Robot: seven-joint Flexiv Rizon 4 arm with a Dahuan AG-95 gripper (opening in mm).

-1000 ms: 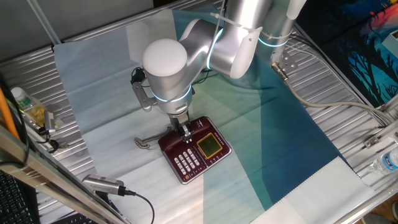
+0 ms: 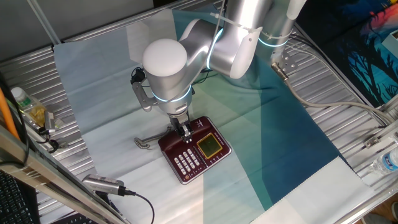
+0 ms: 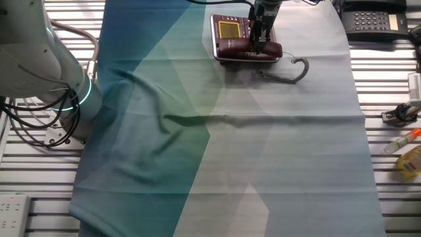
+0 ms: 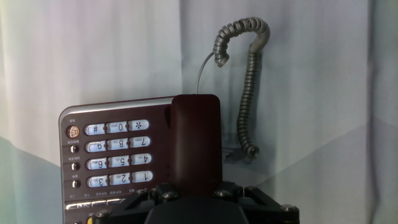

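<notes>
A dark red desk phone (image 2: 198, 163) with a yellow-framed screen lies on the cloth. Its handset (image 4: 196, 140) rests along one side of the phone body, and a grey coiled cord (image 4: 249, 87) trails from its end. Over the middle of the handset, my gripper (image 3: 258, 50) points down, close against it. At the bottom of the wrist view, black finger parts (image 4: 166, 194) stand on either side of the handset. The fingertips are hidden there, so I cannot tell whether they press on it.
A second, black phone (image 3: 375, 23) stands beyond the cloth, off to one side. A silver cylindrical device (image 2: 104, 185) with a cable lies near the cloth's edge. Bottles, including a clear one (image 2: 387, 162), stand outside the cloth. Much of the cloth (image 3: 289, 171) is bare.
The arm and the phone stay in place. Around the fingers there is at most a very slight shift; the handset still lies on the phone.
</notes>
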